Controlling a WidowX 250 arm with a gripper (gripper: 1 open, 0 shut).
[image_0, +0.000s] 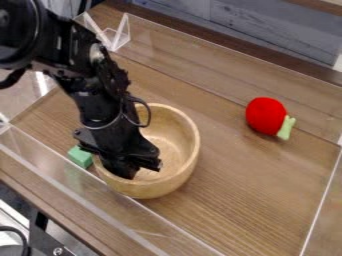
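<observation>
The black gripper (128, 160) is down at the left part of a tan bowl (177, 140) on the wooden table, its fingertips low inside or at the near-left rim. The gripper is shut; whether the rim is between its fingers is hidden. A small green block (79, 157) lies just left of the bowl, partly behind it.
A red vegetable-like toy with a pale green stem (266, 114) lies at the right. The table's middle back and right front are clear. Clear plastic edging runs along the left and front of the table (254, 205).
</observation>
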